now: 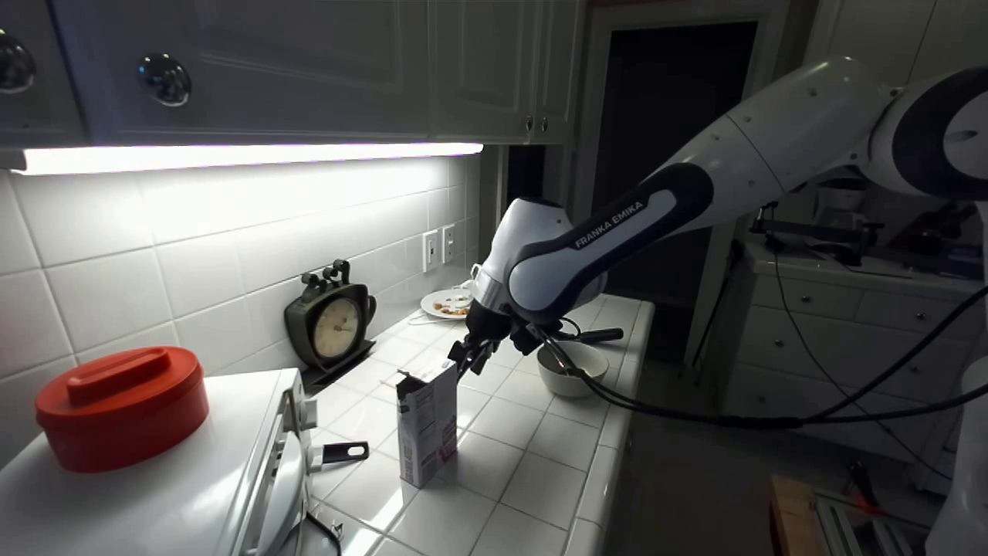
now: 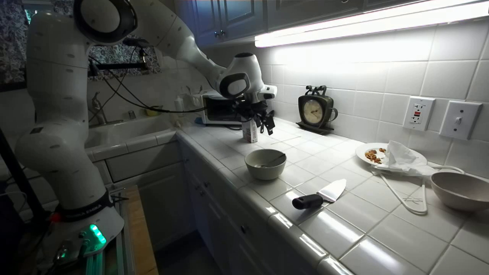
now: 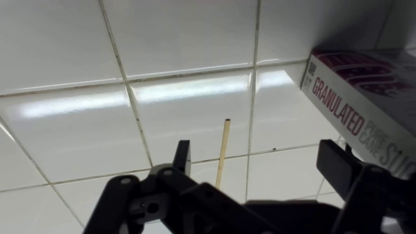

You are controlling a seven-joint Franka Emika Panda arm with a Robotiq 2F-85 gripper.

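Observation:
An open-topped carton point(image 1: 428, 426) stands upright on the white tiled counter point(image 1: 546, 463). My gripper is open, its fingers wide apart with nothing held between them. In the wrist view the carton's printed side, reading "GRANULATED" point(image 3: 339, 105), lies just outside the right-hand finger point(image 3: 335, 167); whether they touch I cannot tell. A thin pale stick point(image 3: 224, 152) rests on the tiles, seen between the fingers. From the second exterior view, the gripper point(image 2: 266, 124) hangs beside the carton point(image 2: 250, 132), partly covering it.
Nearer the counter's front edge sits a pale bowl point(image 2: 264, 170) with a utensil inside. A black-handled server point(image 2: 308, 201), a plate of food scraps point(image 2: 362, 153) and a brown bowl point(image 2: 463, 192) lie farther along. The clock point(image 1: 335, 326) stands by the wall; a toaster oven point(image 1: 231, 408) bears a red container point(image 1: 125, 417).

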